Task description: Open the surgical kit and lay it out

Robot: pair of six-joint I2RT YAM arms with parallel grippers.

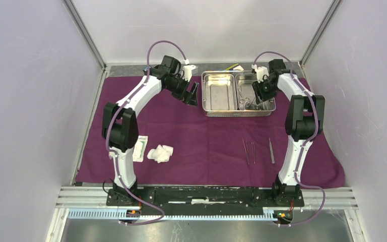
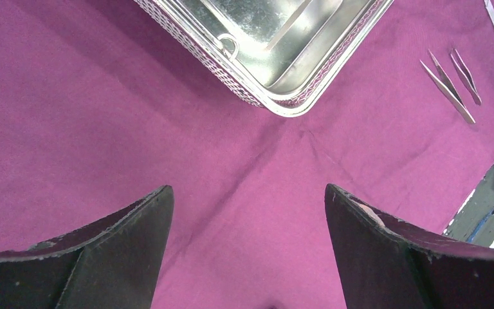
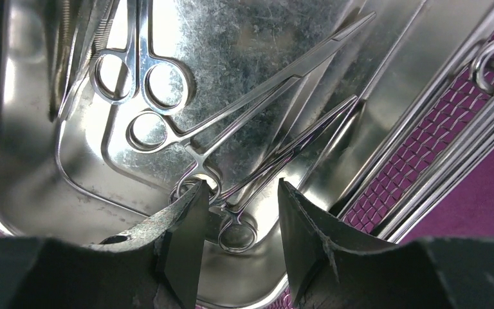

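The steel kit box (image 1: 219, 112) stands open at the back centre, left compartment empty, right one holding several ringed instruments, among them scissors (image 3: 166, 84) and long clamps (image 3: 276, 87). My right gripper is low over that compartment, open, its fingertips at the rings of the lower clamps. My left gripper hangs open and empty left of the box. On the purple cloth at front right lie two tweezers (image 2: 450, 93) and a slim handle (image 1: 271, 151). At front left lie white gauze (image 1: 159, 154) and a flat packet (image 1: 139, 148).
Bare cloth (image 1: 191, 141) fills the centre front. Walls enclose the sides and back. Small yellow items (image 1: 234, 66) lie behind the box.
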